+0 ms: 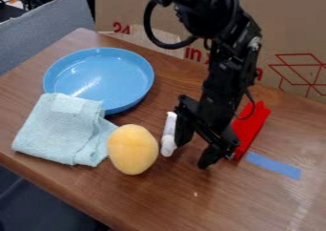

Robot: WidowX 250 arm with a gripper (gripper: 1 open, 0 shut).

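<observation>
The black gripper (201, 144) is low over the table, its fingers just right of a white tube (169, 134), which stands more upright in the view, beside the near finger. Whether the tube is held between the fingers cannot be told. A yellow oval object (132, 149) sits left of the tube. A folded light-blue cloth (64, 130) lies at the left, and a blue plate (98, 77) behind it. A red object (251, 124) lies right of the gripper, partly hidden behind it.
The wooden table (178, 201) is clear at the front. A strip of blue tape (274, 166) is at the right. A cardboard box (287, 39) stands behind the table, and a grey fabric surface (38, 39) is at the back left.
</observation>
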